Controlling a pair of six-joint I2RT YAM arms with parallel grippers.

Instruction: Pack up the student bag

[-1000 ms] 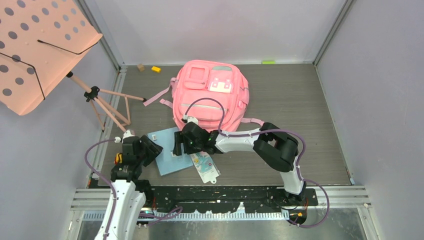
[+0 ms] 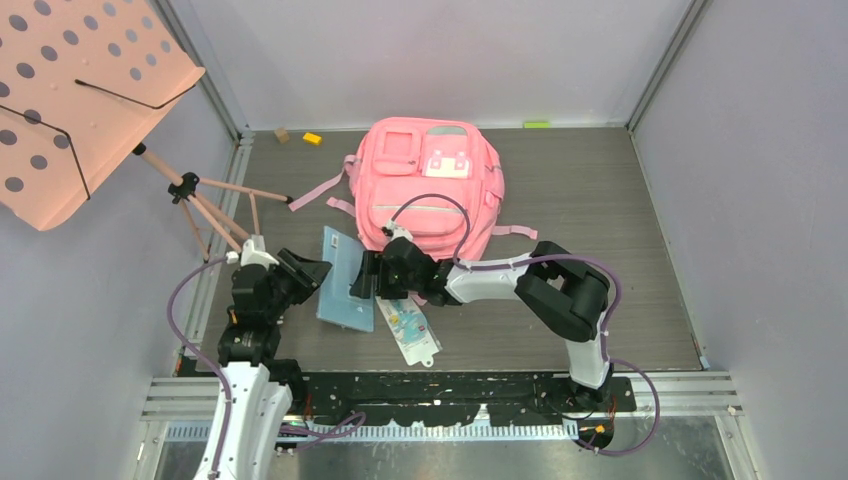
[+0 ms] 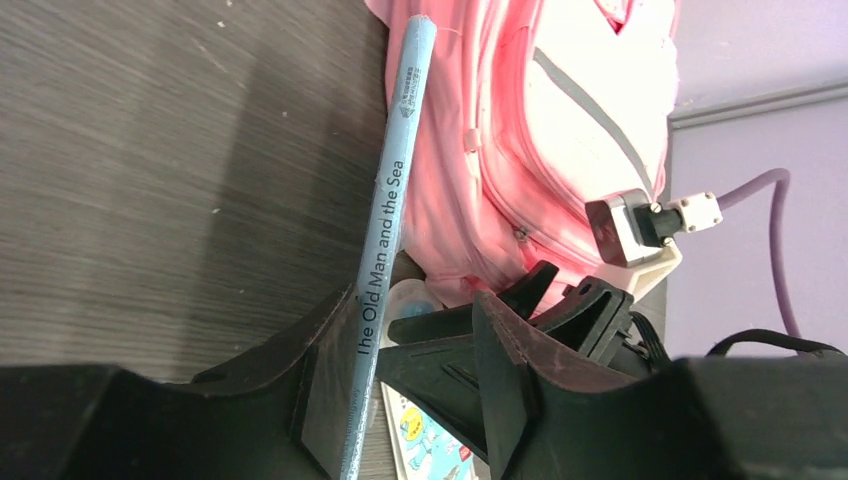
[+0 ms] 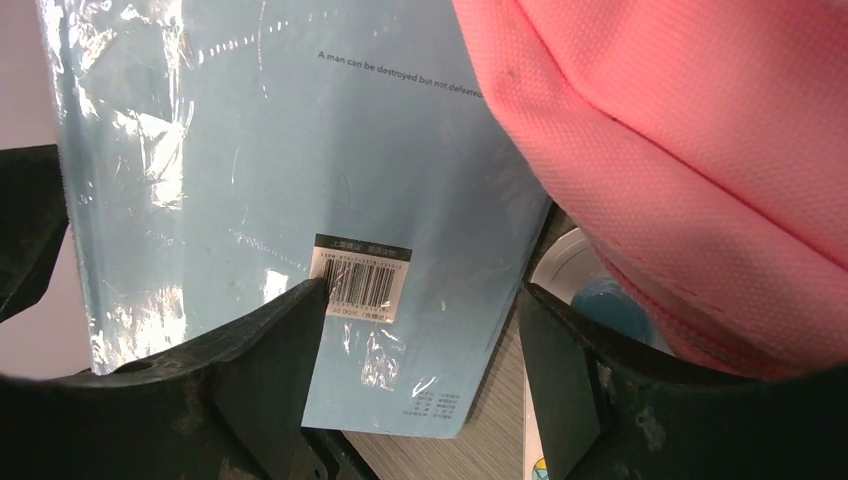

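Note:
A light blue book (image 2: 340, 280), titled The Old Man and the Sea on its spine (image 3: 385, 230), stands tilted left of the pink backpack (image 2: 425, 180). My left gripper (image 2: 315, 270) is shut on the book's spine edge. My right gripper (image 2: 365, 270) is part open over the book's back cover (image 4: 400, 170), low by the barcode, beside the bag's pink fabric (image 4: 690, 150). A flat white stationery pack (image 2: 405, 330) lies below the right gripper, partly hidden.
A pink easel (image 2: 90, 100) stands at the left, its legs reaching toward the bag. Small blocks (image 2: 312, 138) lie at the back. The table's right side (image 2: 600, 200) is clear.
The book has turned and risen from lying flat to tilted. My left gripper has moved slightly up and right; the right gripper and arm have moved a little right.

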